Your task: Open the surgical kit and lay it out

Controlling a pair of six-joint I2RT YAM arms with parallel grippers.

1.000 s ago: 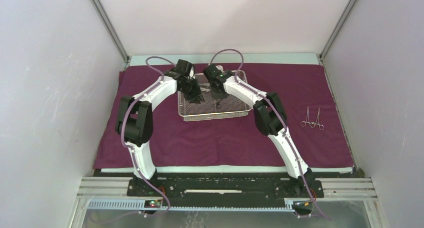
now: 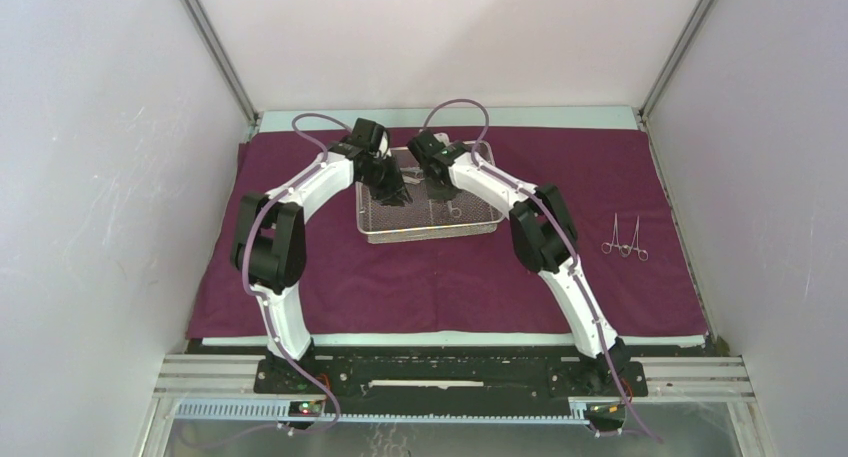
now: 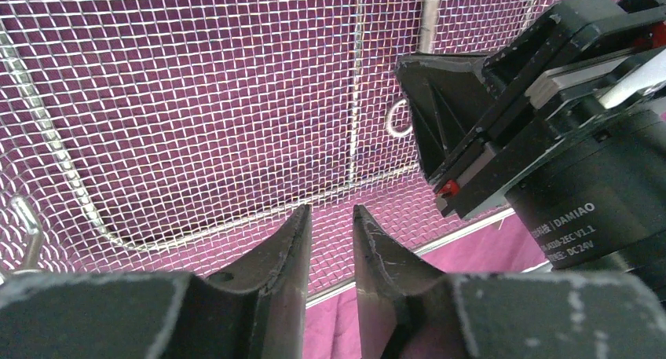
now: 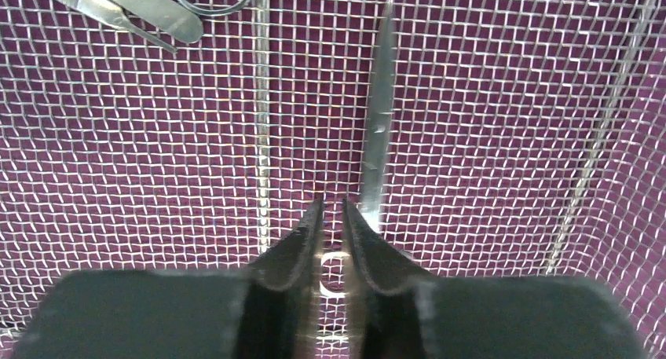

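A wire mesh basket [image 2: 415, 236] stands at the back middle, with both arms reaching over it. Inside it, a slim bladed instrument [image 4: 380, 115] lies lengthwise on the mesh in the right wrist view; a ring handle [image 4: 331, 276] shows behind the fingers. In the top view this ringed instrument [image 2: 455, 212] is at the basket's front right. My right gripper hovers above the mesh, slightly open, nothing visibly clasped. Over the basket's left half, my left gripper is part open and empty. Two ringed clamps [image 2: 625, 239] lie on the cloth at right.
More metal tools, among them a flat tweezer-like piece [image 4: 118, 5], lie deeper in the basket. The two grippers are close together over it. Maroon cloth [image 2: 420, 287] is bare in front of the basket and at the left.
The ringed instrument has come into clear view to the right of my right gripper; earlier its handle was dark and under that gripper. The left arm looks unmoved.
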